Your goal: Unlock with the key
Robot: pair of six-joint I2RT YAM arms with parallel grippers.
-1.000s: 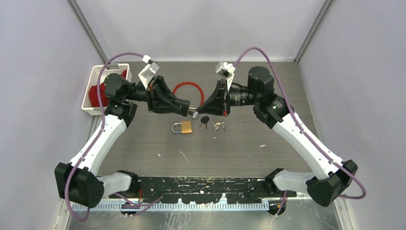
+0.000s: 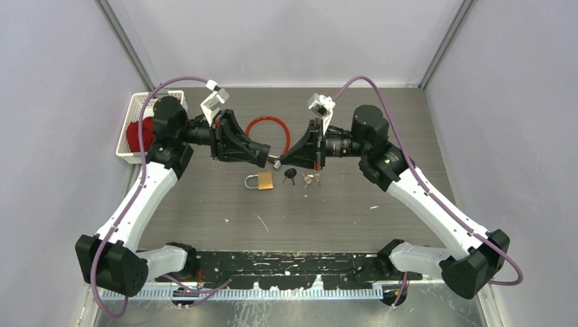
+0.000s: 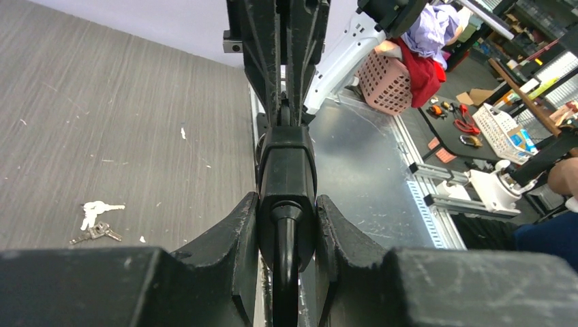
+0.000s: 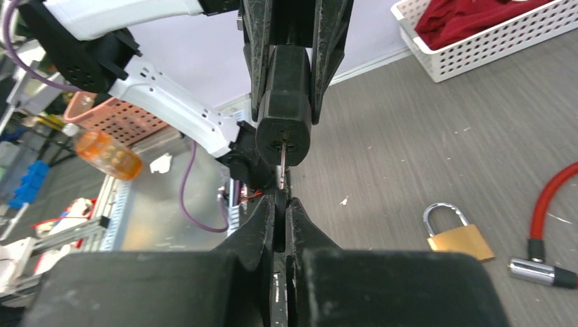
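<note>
The black lock body (image 4: 283, 109) is held in mid-air by my left gripper (image 2: 261, 154), its fingers (image 3: 235, 245) pressed along both sides; the lock (image 3: 286, 177) fills the gap. My right gripper (image 2: 283, 161) faces it, shut on the black head of a key (image 4: 280, 218). The key's thin blade (image 4: 283, 163) runs straight to the keyhole in the lock's end face, its tip at or inside the slot; how deep cannot be told. More black-headed keys (image 2: 290, 173) show below the right fingertips and seem to hang there.
A brass padlock (image 2: 265, 180) and silver keys (image 2: 311, 179) lie on the table in front. Behind the grippers is a red cable lock (image 2: 270, 118). A white basket with red cloth (image 2: 132, 113) stands back left. The front table area is mostly clear.
The dangling black-headed keys have moved slightly to the front. My right arm has shifted a little, while both grippers stay almost in place, with the lock and key end to end.
</note>
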